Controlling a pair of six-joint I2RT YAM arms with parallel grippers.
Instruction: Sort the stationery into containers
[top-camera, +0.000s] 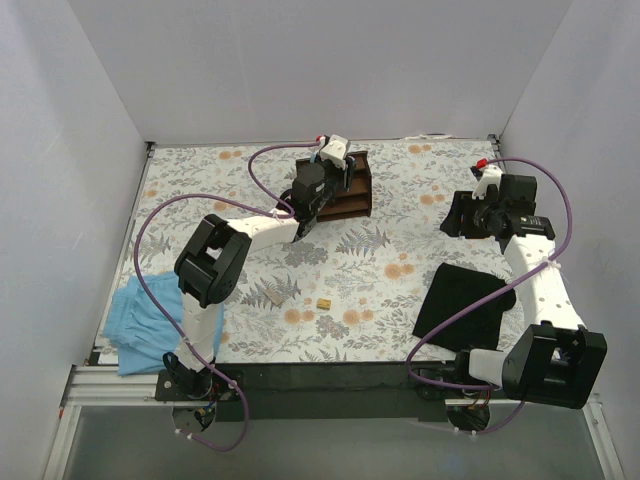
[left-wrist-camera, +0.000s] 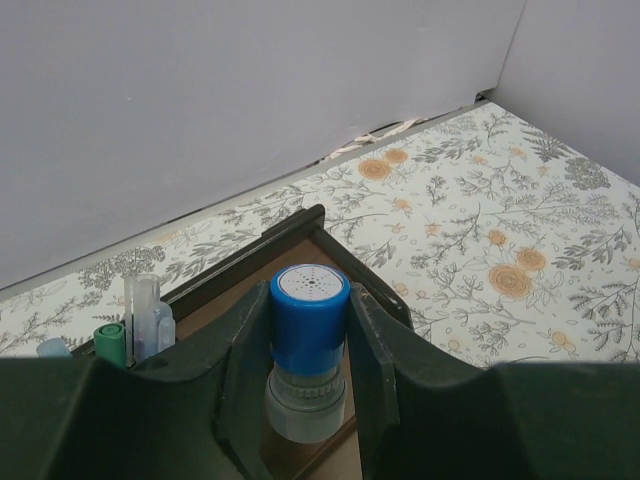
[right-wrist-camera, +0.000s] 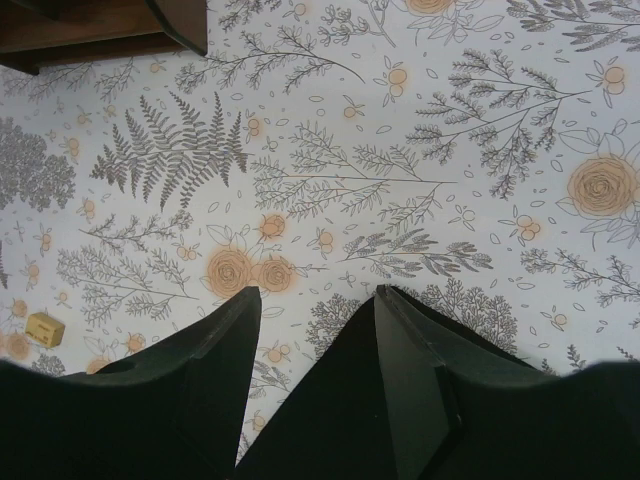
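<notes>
In the left wrist view, a bottle with a blue top (left-wrist-camera: 307, 335) and a clear lower part is pinched between the fingers of my left gripper. It is held over the dark brown compartment box (left-wrist-camera: 375, 278). At the box's left side show a green-capped item (left-wrist-camera: 111, 343) and a clear tube (left-wrist-camera: 146, 305). A small yellow block (top-camera: 324, 304) and a thin pale piece (top-camera: 273, 297) lie on the table front. My right gripper is open and empty, above the table on the right.
A black cloth (top-camera: 462, 307) lies at front right, a blue cloth (top-camera: 155, 322) at front left. The patterned table (top-camera: 400, 225) is clear in the middle.
</notes>
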